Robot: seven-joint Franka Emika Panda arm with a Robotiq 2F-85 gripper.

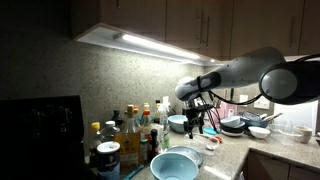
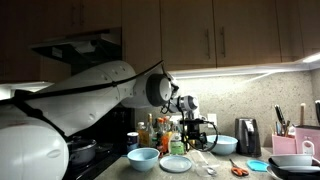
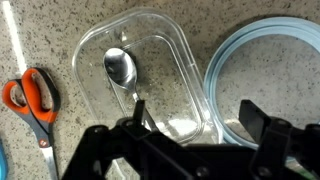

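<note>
In the wrist view a clear plastic container (image 3: 160, 115) lies on the speckled counter with a metal spoon (image 3: 121, 68) inside it. My gripper is open over the container's lower part, its two dark fingers set apart and nothing held between them. The spoon's handle runs down toward the left finger. To the right, a round clear item with a pale blue rim (image 3: 217, 78) is partly covered by the right finger. The exterior views show the gripper (image 1: 194, 132) pointing down above the counter; its exact height over the container cannot be told.
Orange-handled scissors (image 3: 38, 100) lie left of the container. A light blue bowl (image 2: 144, 158) and several bottles (image 1: 130, 132) stand to one side. Another blue bowl (image 2: 222, 145) and a pink knife block (image 2: 247, 134) are at the back.
</note>
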